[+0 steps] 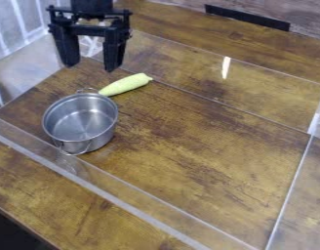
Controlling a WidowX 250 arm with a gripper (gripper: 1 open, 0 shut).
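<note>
My black gripper (89,57) hangs at the top left of the camera view, above and behind a steel pot (79,122), its two finger assemblies spread apart with nothing seen between them. A pale yellow-green corn-like object (125,84) lies on the wood just right of and behind the pot, below and to the right of the gripper, apart from it.
Clear plastic walls (189,222) border the wooden work surface (215,146). The middle and right of the surface are bare. A dark strip (246,16) sits at the back edge.
</note>
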